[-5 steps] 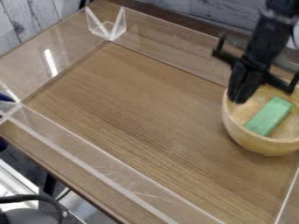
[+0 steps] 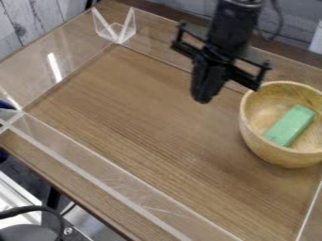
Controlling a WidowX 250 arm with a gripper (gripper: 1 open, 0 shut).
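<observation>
The black gripper [image 2: 208,80] hangs above the table's upper middle, left of a wooden bowl [image 2: 258,139] at the right. It is blurred, and nothing shows between its fingers, which look shut. A green block [image 2: 291,126] lies inside the bowl.
The wooden table [image 2: 120,146] is clear in its middle and left. Clear plastic edging runs along its sides, with a small clear corner piece [image 2: 113,28] at the top left. A dark object [image 2: 28,226] is at the bottom left edge.
The gripper has moved left, away from above the bowl. The bowl and the green block look unmoved.
</observation>
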